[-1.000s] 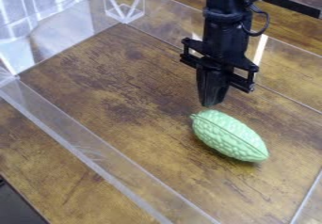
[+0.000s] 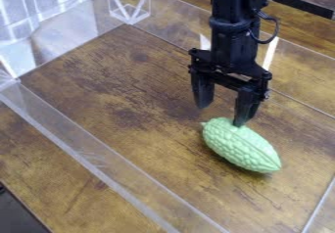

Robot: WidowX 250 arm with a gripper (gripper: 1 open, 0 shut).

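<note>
A black robot gripper [image 2: 225, 98] hangs down from the top of the camera view, open, its dark fingers spread apart. Just below and a little right of it, a pale green bumpy vegetable [image 2: 240, 145], like a bitter melon, lies on the wooden floor of the bin. Nothing shows between the fingers.
The brown wooden surface [image 2: 112, 100] is clear to the left. Clear plastic walls edge it on the left, back and right. White streaks show on the clear plastic wall behind the arm, and a white cloth or curtain [image 2: 39, 17] is at the top left.
The gripper's fingers have come further down and look more spread, now closer above the green vegetable. The vegetable lies about where it was.
</note>
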